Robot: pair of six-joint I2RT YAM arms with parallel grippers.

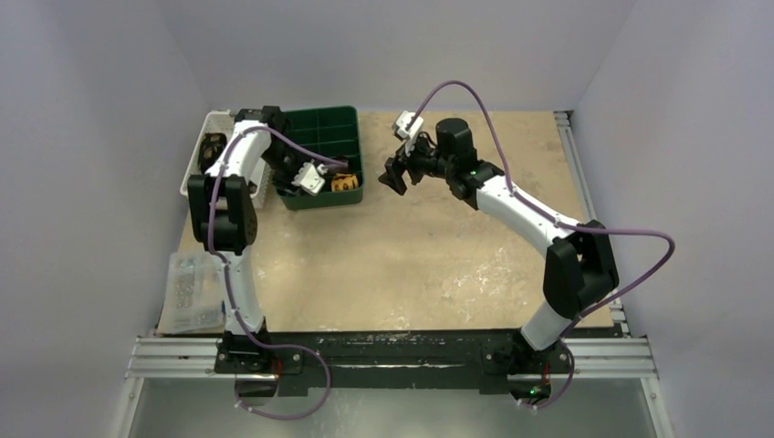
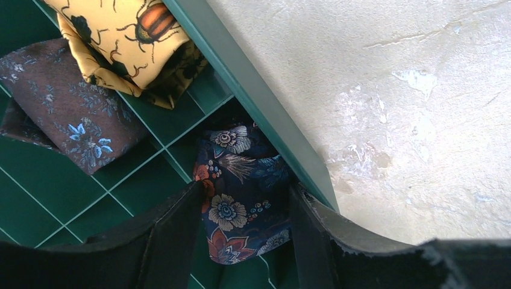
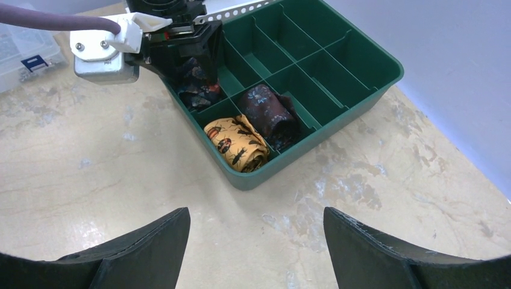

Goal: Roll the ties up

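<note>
A dark navy floral tie is rolled up in a front-corner compartment of the green divided box. My left gripper reaches into that compartment, its fingers apart on either side of this roll; whether they press on it I cannot tell. Next to it lie a yellow roll with beetles and a dark brown floral roll, each in its own compartment. Over the bare table to the right of the box, my right gripper hangs open with nothing between its fingers.
A white basket with dark items stands left of the box, partly covered by my left arm. At the front left lies a clear plastic case. The table's middle and right are free, and the box's back compartments look empty.
</note>
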